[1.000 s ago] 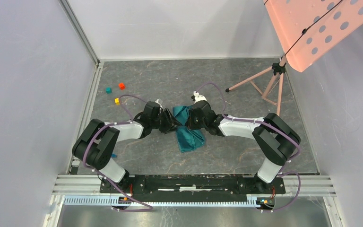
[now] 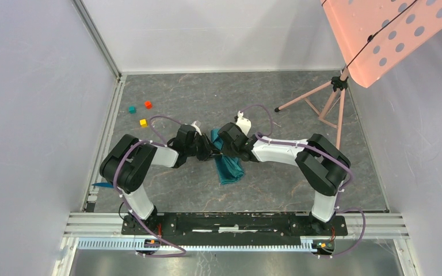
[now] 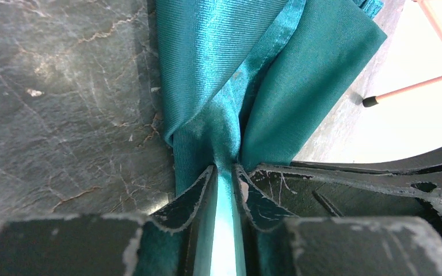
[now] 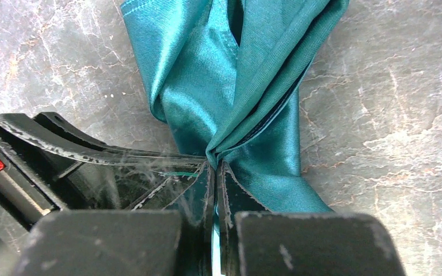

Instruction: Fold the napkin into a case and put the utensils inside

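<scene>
The teal napkin (image 2: 229, 171) lies in a narrow, rumpled, folded strip between my two arms in the top view. From the right, my right gripper is shut on a gathered fold of the napkin (image 4: 253, 109) at its middle. Opposite it, the left gripper has its fingers slightly apart over the napkin (image 3: 207, 123), with teal cloth showing in the narrow gap. The two grippers almost touch, and in the top view they hide the napkin's middle. No utensils can be made out.
Small teal (image 2: 132, 109), red (image 2: 148, 104) and yellow (image 2: 144, 123) blocks sit at the back left. A blue item (image 2: 102, 184) is partly behind the left arm. A pink tripod (image 2: 330, 102) stands at the back right. The grey surface in front of the napkin is clear.
My right gripper has moved left, narrowing and bunching the napkin. The left gripper has edged right onto the cloth, so the two grippers now stand close together.
</scene>
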